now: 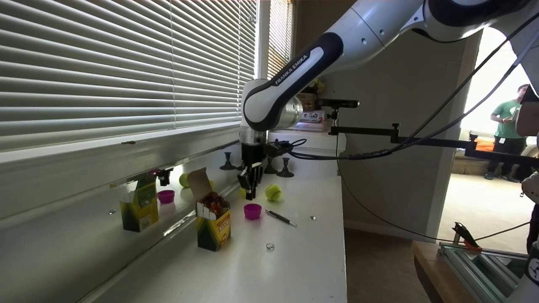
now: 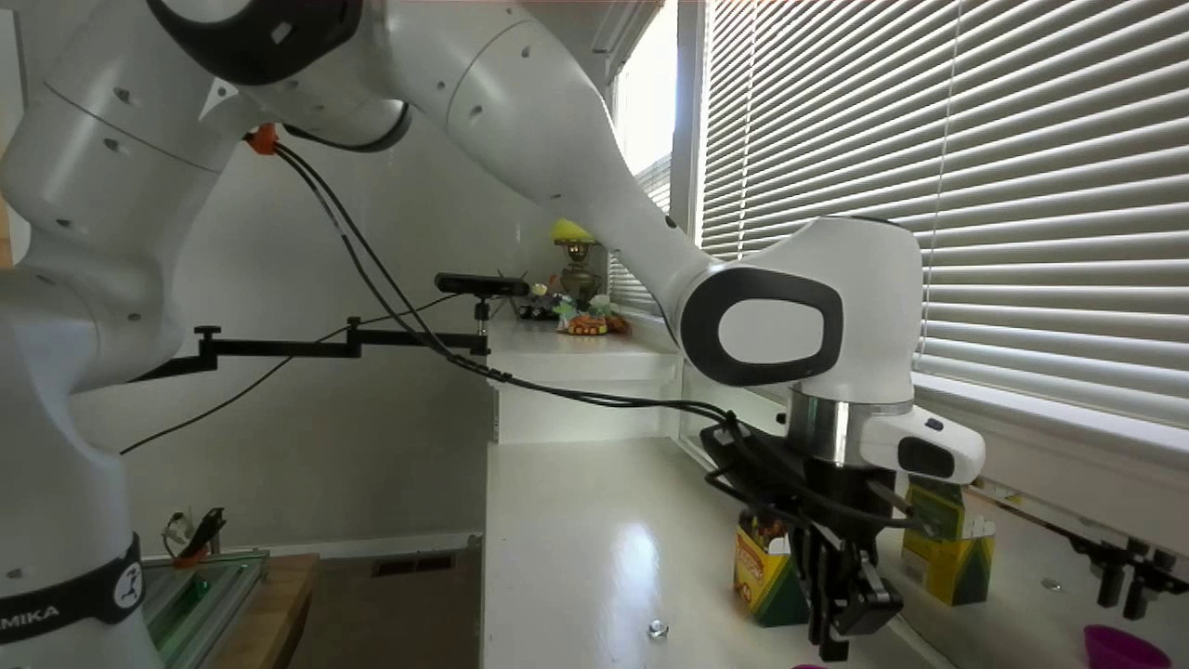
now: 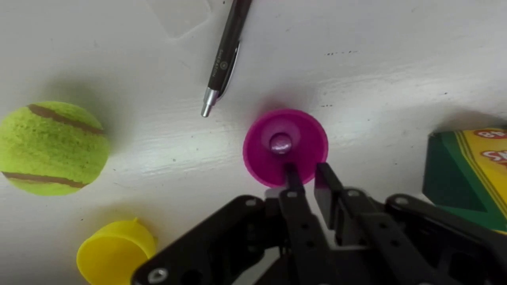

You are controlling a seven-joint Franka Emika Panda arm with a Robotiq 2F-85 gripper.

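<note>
A magenta cup point(image 3: 259, 156) stands upright on the white counter, with a small round shiny thing point(image 3: 280, 143) at its bottom. Above the cup's near edge is my gripper, its two fingers close together with a narrow gap. No object shows clearly between them, so I cannot make out whether they grip anything. Seen from the side, the gripper point(image 1: 250, 194) hangs clear of the cup point(image 1: 252, 211).
Beside the cup lie a dark pen point(image 3: 225, 54) and a tennis ball point(image 3: 52, 147). A yellow cup point(image 3: 111, 259) is tipped over nearby. An open crayon box point(image 1: 214, 227) stands close by. Small clear pieces point(image 1: 270, 246) lie on the open front counter.
</note>
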